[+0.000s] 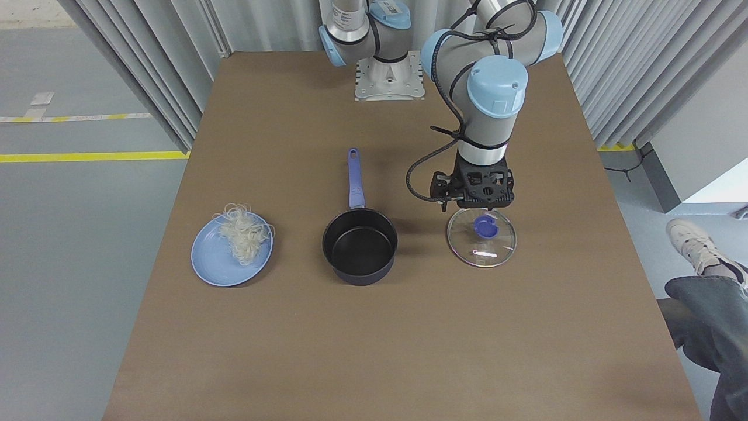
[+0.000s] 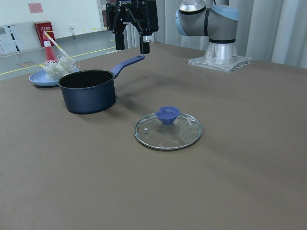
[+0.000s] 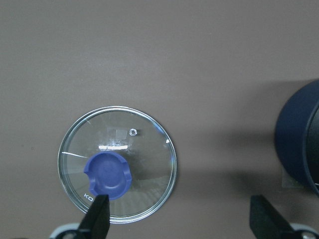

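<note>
A black saucepan (image 1: 359,249) with a purple handle (image 1: 355,175) stands on the brown table; its dark side (image 3: 294,134) shows at the wrist view's right edge. A glass lid (image 2: 168,134) with a purple knob (image 3: 108,174) lies beside it, separate from the pan. A blue plate (image 1: 214,263) holding white noodle-like strands (image 1: 242,235) is left of the pan. My gripper (image 2: 132,44) hangs in the air above the table near pan and lid, open, with nothing between its fingers.
My own arm (image 1: 389,77) stands at the table's back edge. The table front (image 1: 392,351) is clear. A person's leg (image 1: 708,330) is beside the table on the right.
</note>
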